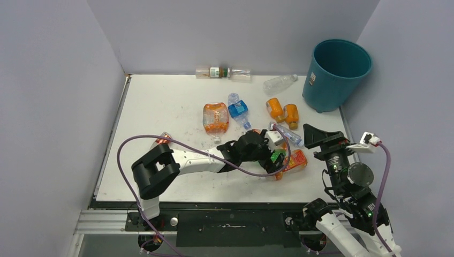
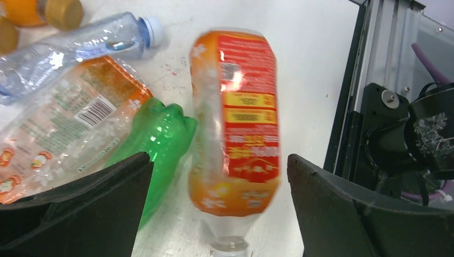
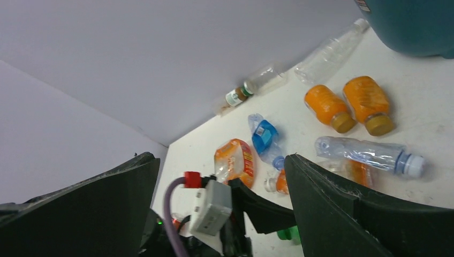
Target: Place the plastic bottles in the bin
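Note:
In the left wrist view, an orange-labelled bottle (image 2: 234,123) lies between the open fingers of my left gripper, beside a green bottle (image 2: 155,139), another orange-labelled bottle (image 2: 69,123) and a clear bottle (image 2: 96,43). My right gripper is open, raised at the table's right side. Two orange bottles (image 1: 275,110), a blue-label bottle (image 1: 238,110), a large orange bottle (image 1: 216,118), clear bottles (image 1: 278,83) and the teal bin (image 1: 329,80) stand or lie farther back. A bottle (image 1: 163,139) at left is partly hidden by the arm.
A jar-like bottle pair (image 1: 219,72) lies along the back edge. The white table (image 1: 160,99) is clear at the back left. Grey walls surround it, and the front rail borders the near edge.

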